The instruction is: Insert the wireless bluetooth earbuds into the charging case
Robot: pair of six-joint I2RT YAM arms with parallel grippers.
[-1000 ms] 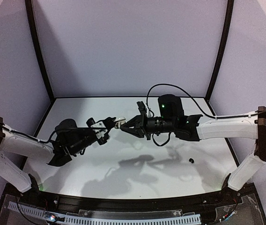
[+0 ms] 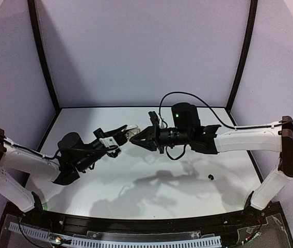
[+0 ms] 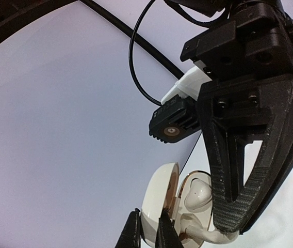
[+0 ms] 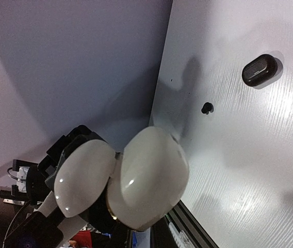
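Observation:
The open white charging case (image 3: 156, 201) is held up over the table by my left gripper, shut on it. One earbud (image 3: 198, 194) sits in the case; another (image 3: 216, 235) lies at the tip of my right gripper (image 2: 136, 138), which presses close to the case. Whether the right fingers grip that earbud is unclear. In the right wrist view the case (image 4: 146, 178) fills the lower middle, largely hiding the fingertips.
A black oblong object (image 4: 259, 70) and a small black piece (image 4: 207, 107) lie on the white table (image 2: 105, 191). Walls enclose the back and sides.
Over the last second both grippers and the case have shifted slightly, the right one a little leftward and the case slightly up. Little differs from a second ago.

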